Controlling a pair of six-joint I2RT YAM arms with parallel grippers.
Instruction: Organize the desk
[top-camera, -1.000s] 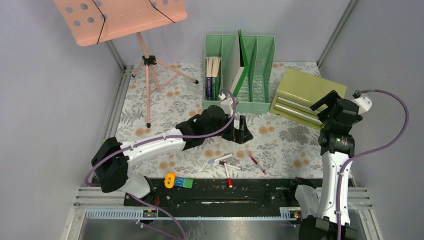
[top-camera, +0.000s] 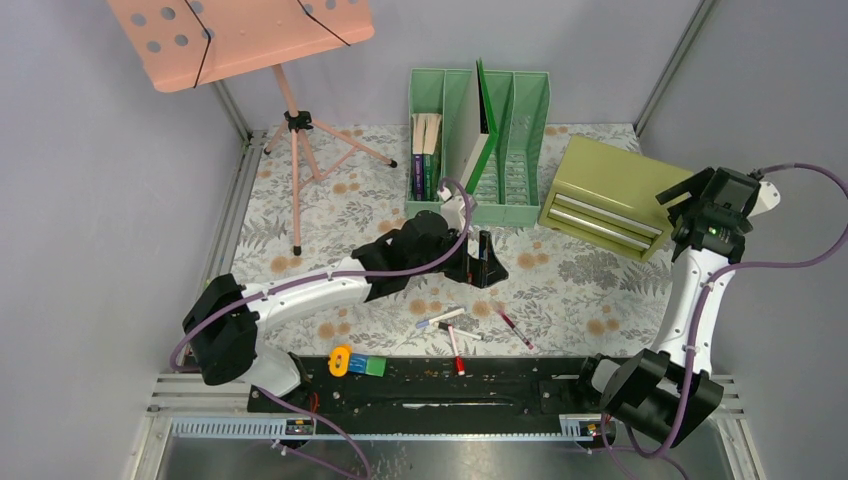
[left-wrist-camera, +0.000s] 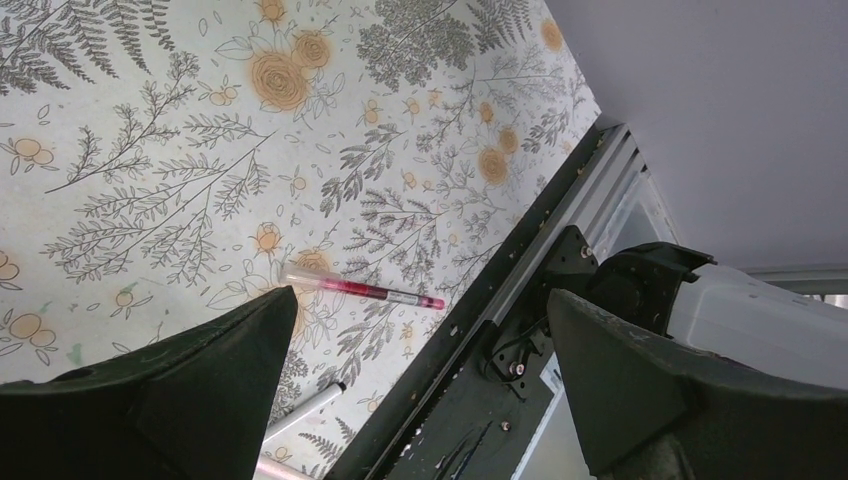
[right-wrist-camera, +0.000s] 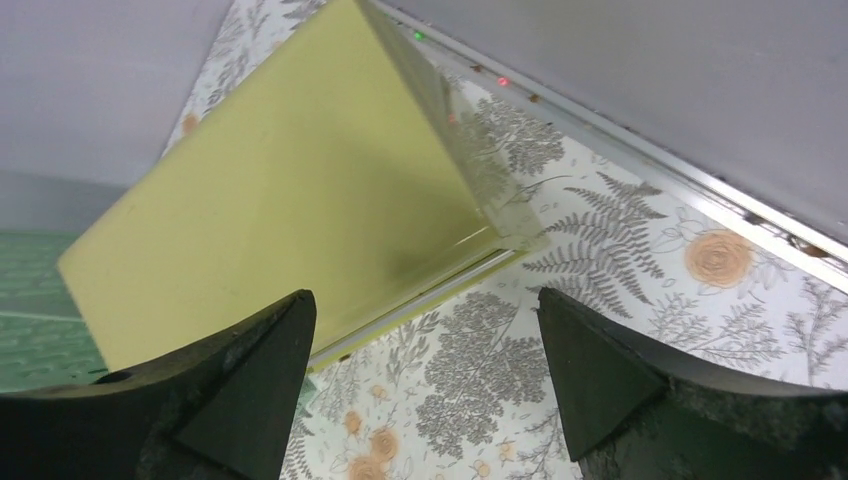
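A yellow-green drawer box (top-camera: 620, 180) (right-wrist-camera: 270, 190) stands at the back right, its drawer fronts toward the front. My right gripper (top-camera: 678, 200) is open at its right end, nothing between the fingers. My left gripper (top-camera: 485, 262) stands open over the middle of the desk, empty. Several pens lie at the front: a red pen (top-camera: 515, 328) (left-wrist-camera: 370, 291), a white marker (left-wrist-camera: 305, 412) and others. A yellow, blue and green object (top-camera: 340, 360) lies at the front edge. A green file organizer (top-camera: 525, 140) holds books (top-camera: 425, 150) and a green folder (top-camera: 485, 110).
A pink stand (top-camera: 240, 40) fills the back left, its tripod legs on the patterned desk top. The desk around the front centre-right is clear apart from the pens. Grey walls and metal rails border the desk on the sides.
My right arm has moved right and upward in the top view, from over the drawer box to its right end. The left arm and the objects have not moved.
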